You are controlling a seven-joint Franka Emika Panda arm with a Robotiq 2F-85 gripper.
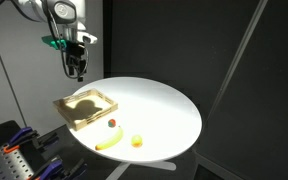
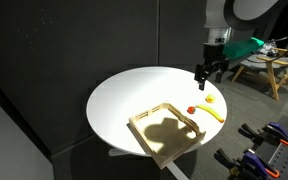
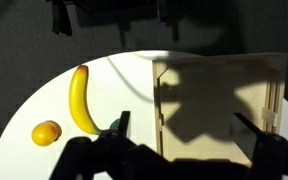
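Note:
My gripper (image 1: 74,73) hangs high above the table, over the tray area, pointing down. In the wrist view its two dark fingers (image 3: 124,123) stand wide apart, so it is open, with nothing held between them. A shallow wooden tray (image 2: 137,134) rests on the round white table and looks empty. The yellow banana (image 3: 79,100) lies beside the tray, with the orange (image 3: 46,133) farther out. Between banana and tray sits a small round red object (image 1: 111,123); in the wrist view the finger seems to cover most of that spot.
The white table (image 1: 169,105) has wide free room away from the tray and fruit. Its rounded edge runs close past the banana. A wooden chair (image 2: 269,72) stands behind the arm in exterior view 2.

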